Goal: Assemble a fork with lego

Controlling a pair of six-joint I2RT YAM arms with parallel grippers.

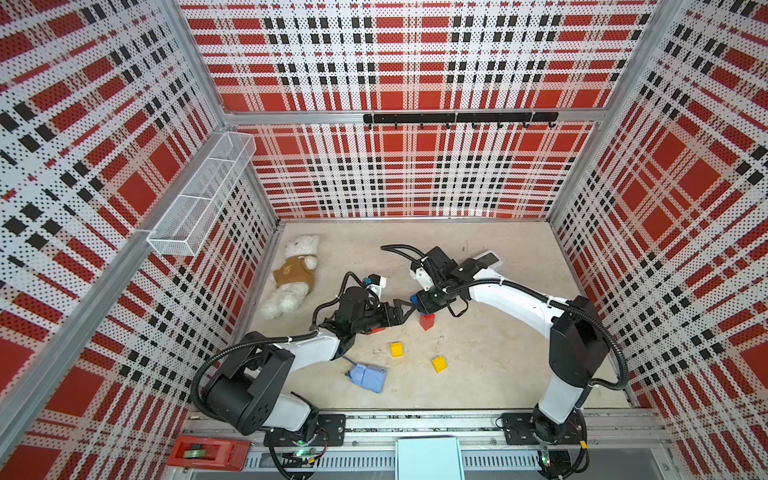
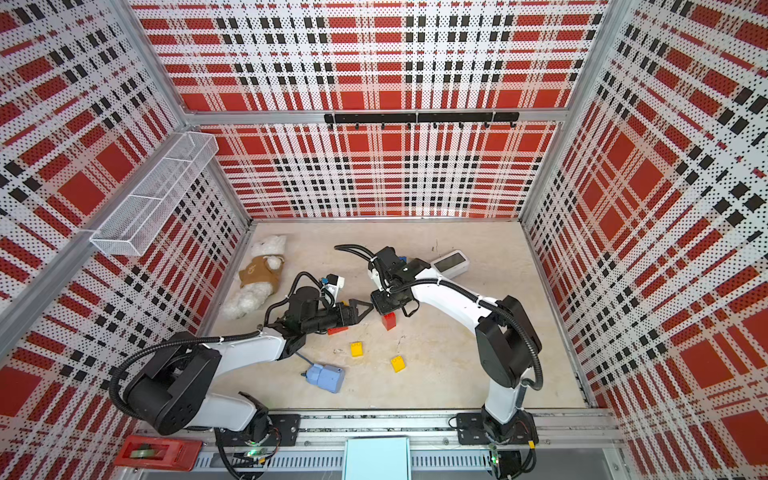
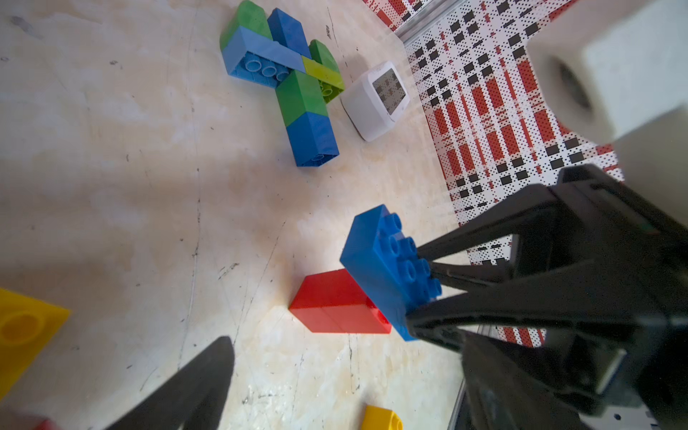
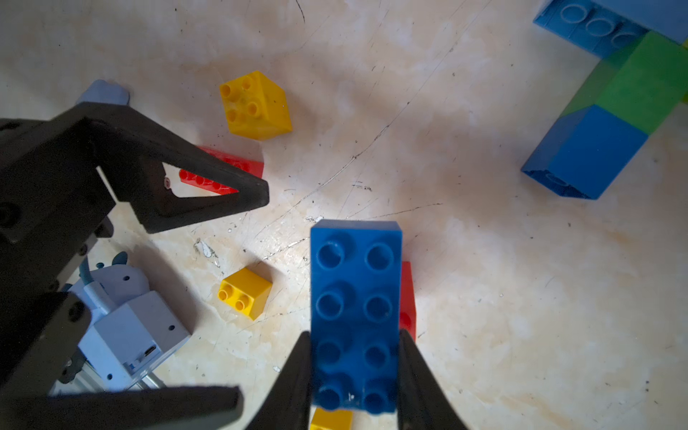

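My right gripper is shut on a blue eight-stud brick [image 4: 356, 308], whose studs face the camera in the right wrist view. In the left wrist view this blue brick [image 3: 380, 265] is tilted, in front of a red brick [image 3: 333, 301] on the table and overlapping it; whether they touch I cannot tell. My left gripper stands open beside them, nothing between its blurred fingers. A joined piece of light blue [image 3: 261, 53], green [image 3: 301, 96], dark blue [image 3: 313, 138] and lime [image 3: 322, 73] bricks lies farther back.
Two yellow bricks [image 4: 261, 107] [image 4: 245, 292] and another red brick [image 4: 222, 172] lie near the left gripper. A light-blue device [image 1: 368, 377] is at the front. The white display box [image 2: 449, 264] stands behind the right arm; a teddy [image 1: 294, 276] lies far left.
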